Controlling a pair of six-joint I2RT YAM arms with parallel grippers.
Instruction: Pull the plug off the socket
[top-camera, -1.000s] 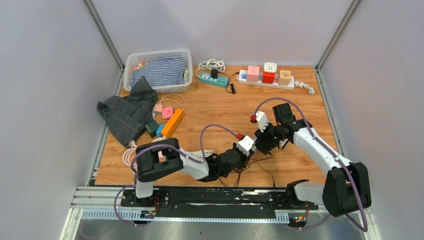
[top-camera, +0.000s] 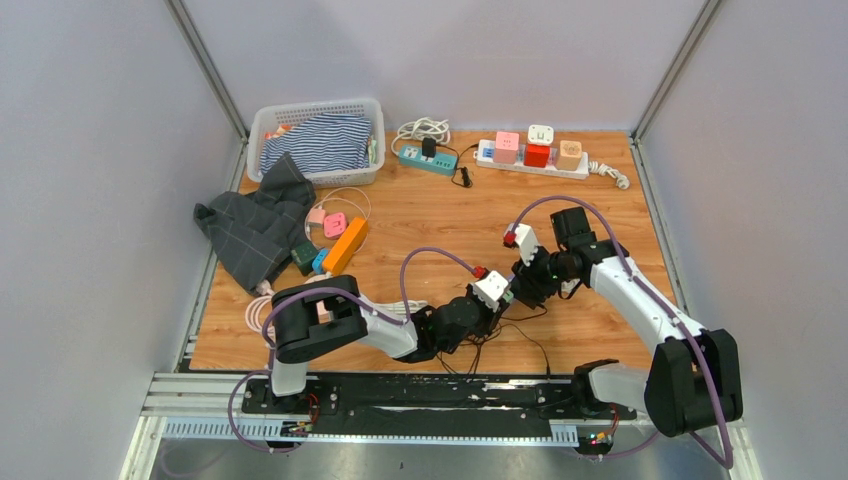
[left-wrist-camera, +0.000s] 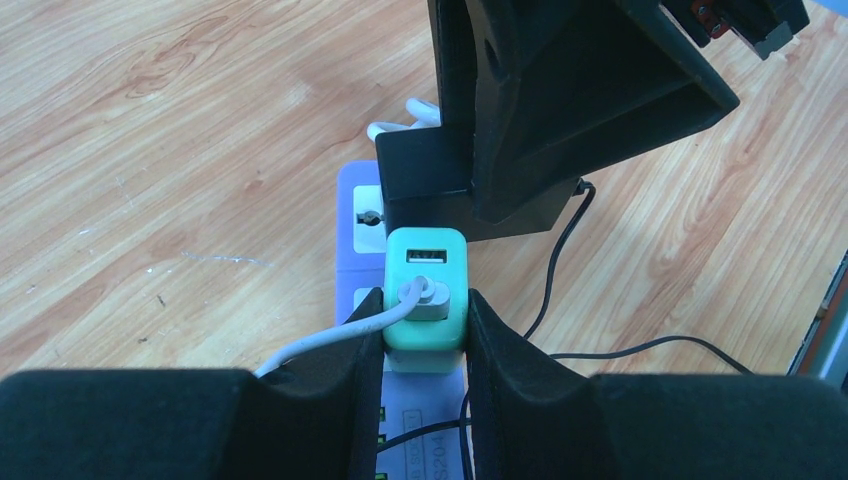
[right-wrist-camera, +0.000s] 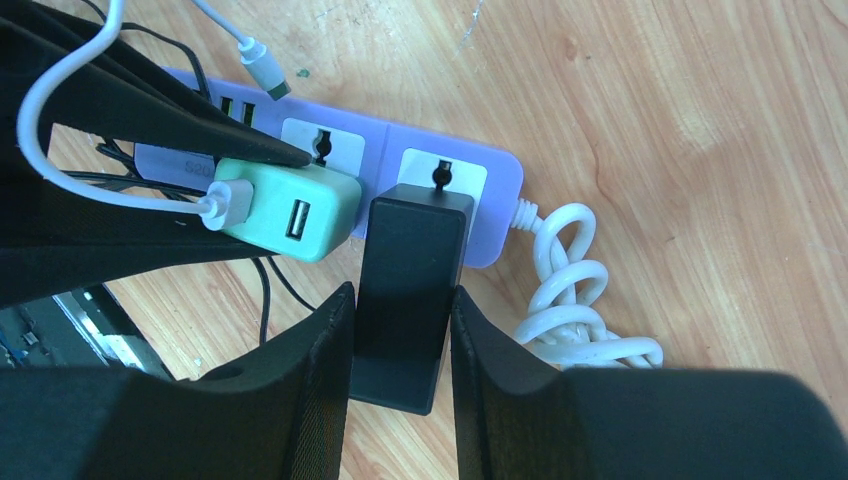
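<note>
In the left wrist view my left gripper is shut on the mint-green USB plug (left-wrist-camera: 427, 250), one finger on each side. The plug, with a white cable in its face, sits over the purple power strip (left-wrist-camera: 358, 255). Whether its prongs are in the socket is hidden. The fingers of my right gripper flank a black adapter (right-wrist-camera: 412, 270) in the right wrist view, close to both sides. Whether they press on it does not show clearly. One end of the adapter covers part of the strip's end socket (right-wrist-camera: 460, 175); its prongs are hidden.
Thin black cords (left-wrist-camera: 650, 350) run around the strip, and its coiled white cord (right-wrist-camera: 570, 300) lies beside its end. Toward the back stand a teal strip (top-camera: 427, 160), a white strip (top-camera: 560, 170) with cube plugs, and a basket (top-camera: 375, 150). The middle table is clear.
The right arm has shifted very slightly at the wrist in the top view. My left arm and the objects on the table look unmoved.
</note>
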